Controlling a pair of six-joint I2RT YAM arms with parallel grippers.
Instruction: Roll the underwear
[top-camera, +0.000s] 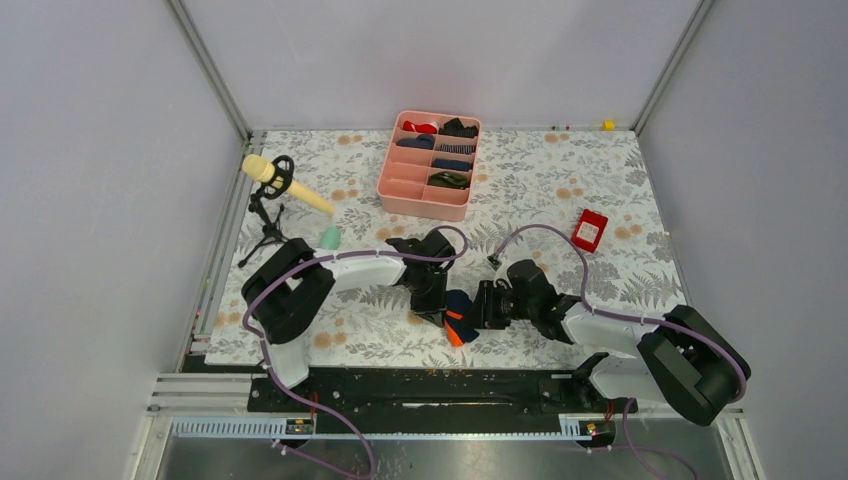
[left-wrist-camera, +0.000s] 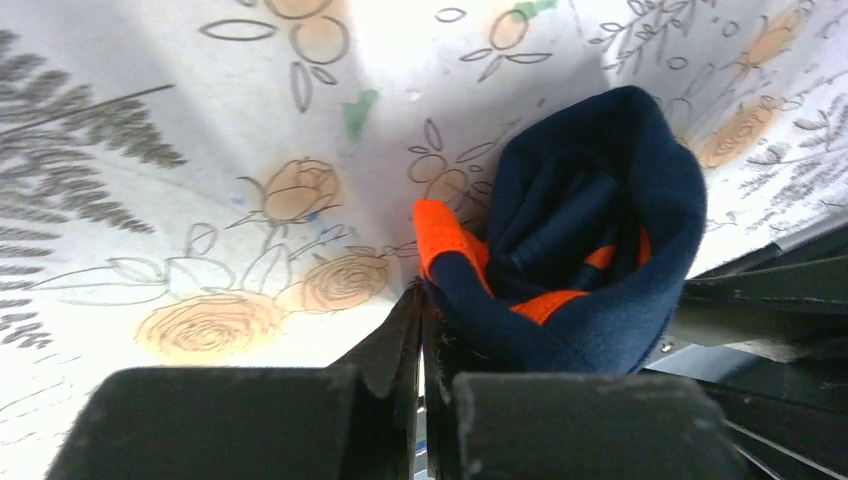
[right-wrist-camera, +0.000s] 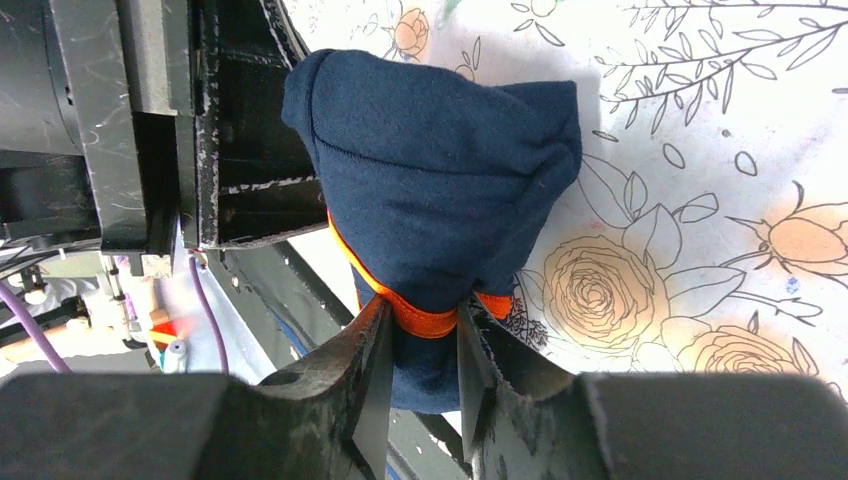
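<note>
The navy underwear (top-camera: 458, 302) with orange trim is folded into a compact bundle near the table's front edge, between the two grippers. In the right wrist view, my right gripper is shut on the bundle, with navy cloth (right-wrist-camera: 420, 200) and an orange band squeezed between its fingers. My left gripper is shut at the bundle's other side. An orange-edged corner of the underwear (left-wrist-camera: 600, 330) lies right against its fingertips; whether any cloth is pinched there cannot be made out. Seen from the left, the bundle is curled like a loop with inner folds showing.
A pink divided box (top-camera: 425, 208) with several rolled garments stands at the back centre. A red box (top-camera: 590, 230) lies at the right. At the left are a yellow stick on a black stand (top-camera: 268, 215) and a green object (top-camera: 330, 238). A small yellow object sits at the back right corner of the table.
</note>
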